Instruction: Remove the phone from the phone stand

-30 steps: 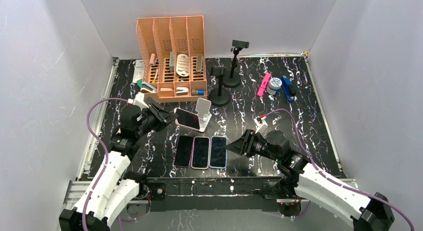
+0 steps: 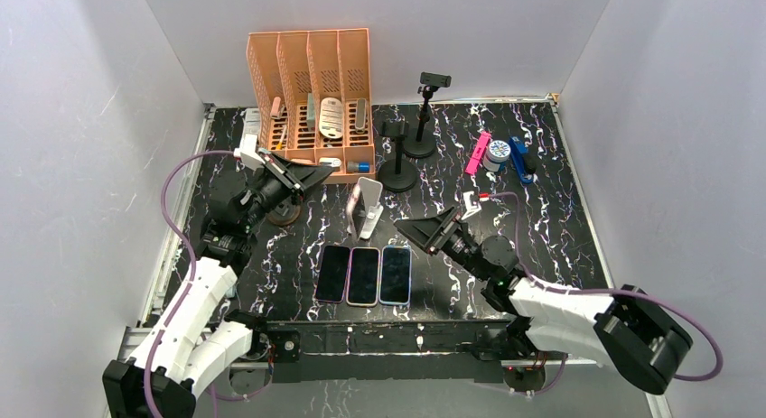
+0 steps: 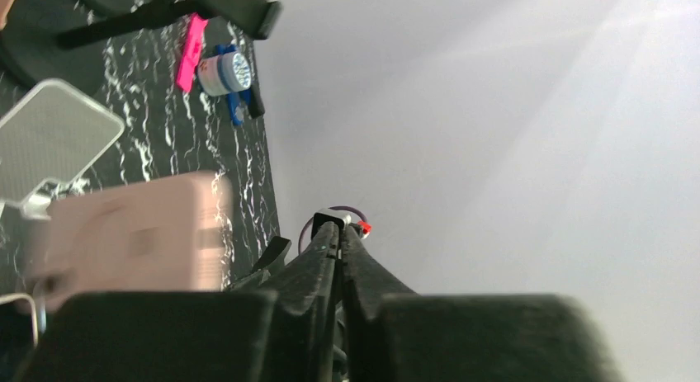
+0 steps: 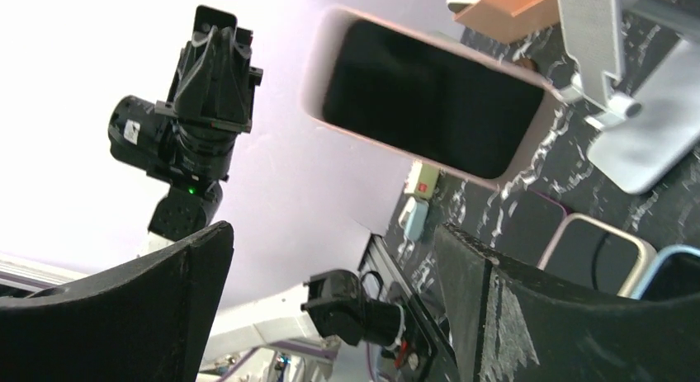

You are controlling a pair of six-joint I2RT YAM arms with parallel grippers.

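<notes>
The pink-cased phone (image 2: 353, 208) (image 3: 124, 233) is tilted nearly edge-on in the top view, at the left side of the white phone stand (image 2: 372, 221) (image 3: 54, 139). Both wrist views show it blurred; the right wrist view has its dark screen (image 4: 429, 101) beside the stand (image 4: 590, 48). Whether phone and stand touch, I cannot tell. My left gripper (image 2: 331, 171) is shut above and left of the phone, its fingers together with nothing between them. To the right of the stand, my right gripper is open, its fingers wide apart and empty.
Three phones (image 2: 364, 275) lie flat in a row in front of the stand. An orange organizer (image 2: 307, 84) stands behind, with two black stands (image 2: 397, 170) beside it. A pink item (image 2: 478, 153), a jar (image 2: 496, 154) and a blue tool (image 2: 520, 161) lie back right.
The phone was by the left gripper's tips, raised screen-up; now it is turned edge-on and apart from them. The left gripper moved up and right. The right gripper moved left and back.
</notes>
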